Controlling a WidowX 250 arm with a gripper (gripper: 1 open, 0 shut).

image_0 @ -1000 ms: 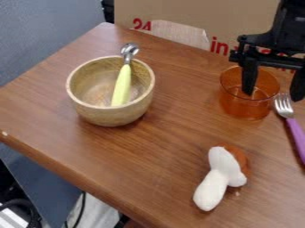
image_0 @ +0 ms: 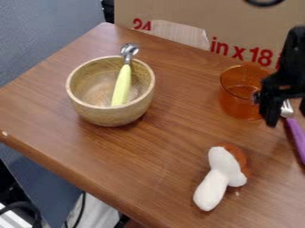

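My black gripper [image_0: 281,100] is at the right edge, partly out of frame and blurred, just right of an orange translucent cup [image_0: 240,87]; its finger state is unclear. A fork with a purple handle [image_0: 297,139] lies on the table at the right, partly under the gripper in this view. A light wooden bowl [image_0: 100,110] at left holds a yellow-handled scoop [image_0: 121,84]. A white mushroom-like toy [image_0: 215,185] with an orange-brown cap lies at the lower middle.
The wooden table [image_0: 119,169] has bare room in the middle and lower left. A cardboard box [image_0: 179,13] stands behind it. Cables and the floor show beyond the left edge at bottom.
My gripper has moved right and down from over the orange cup to beside it, over the fork. The objects on the table look unmoved.
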